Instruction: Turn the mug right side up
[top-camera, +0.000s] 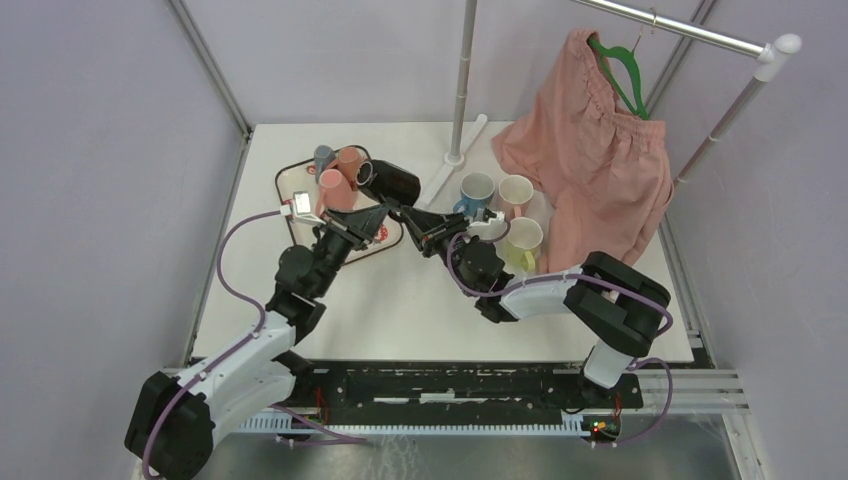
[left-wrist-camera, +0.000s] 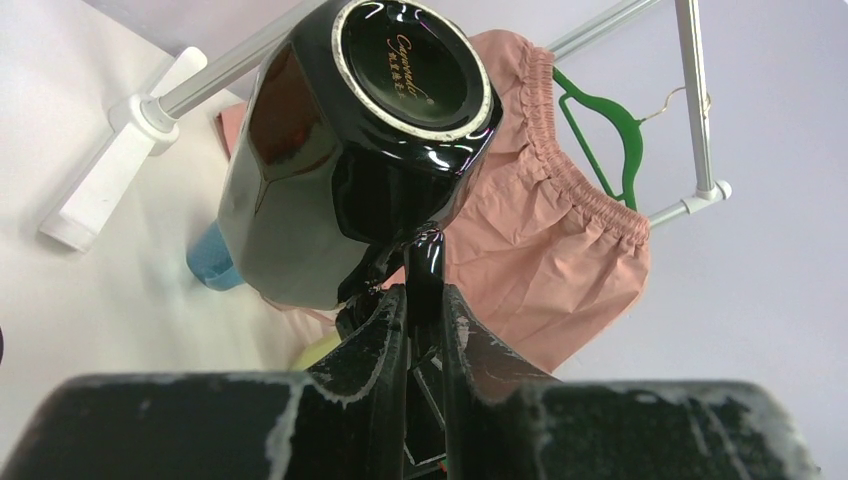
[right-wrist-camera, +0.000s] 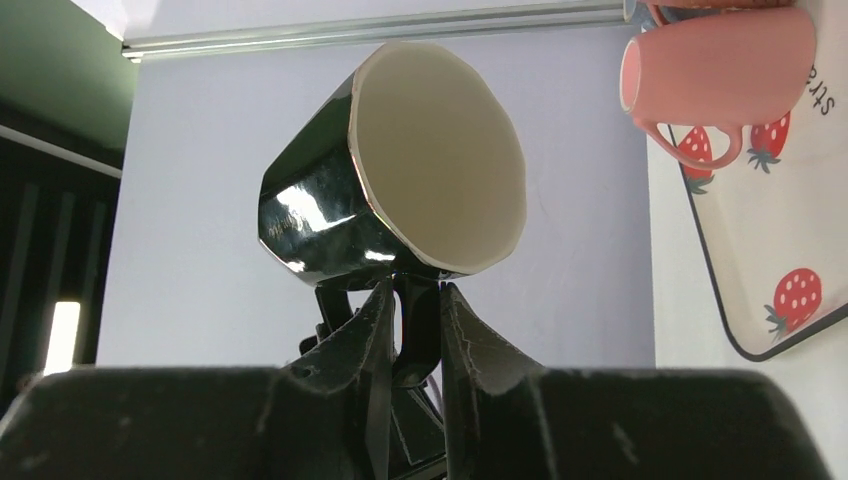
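Observation:
A glossy black mug (top-camera: 389, 182) with a cream interior is held in the air between my two grippers, tilted on its side. The left wrist view shows its base (left-wrist-camera: 410, 70); the right wrist view shows its opening (right-wrist-camera: 435, 155). My left gripper (top-camera: 372, 212) is shut on the mug's handle. My right gripper (top-camera: 405, 215) is at the same handle from the other side; whether its fingers grip it is unclear.
A strawberry tray (top-camera: 292, 232) holds pink mugs (top-camera: 335, 190) and a blue one. Upright mugs (top-camera: 523, 238) stand on the right beside pink shorts (top-camera: 590, 170) hanging from a rail.

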